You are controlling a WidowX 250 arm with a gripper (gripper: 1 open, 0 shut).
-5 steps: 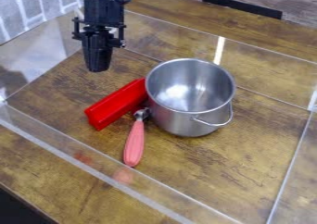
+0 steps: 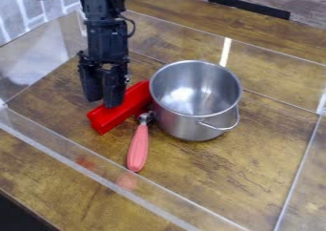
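Note:
My gripper (image 2: 102, 90) hangs low at the left, its dark fingers close over the upper left end of a red bar (image 2: 117, 116); whether they touch it is unclear, as is how far they are apart. The red bar lies on the wooden table beside a steel pot (image 2: 193, 99) with a wire handle. A utensil with a pink handle (image 2: 137, 151) lies in front of the bar, its metal end near the pot.
The wooden table (image 2: 249, 178) is clear to the right and at the back. Clear panels or edges run along the left and front of the work area.
My gripper has come down and forward from the back left to beside the red bar. The bar, pot and pink-handled utensil have not visibly moved.

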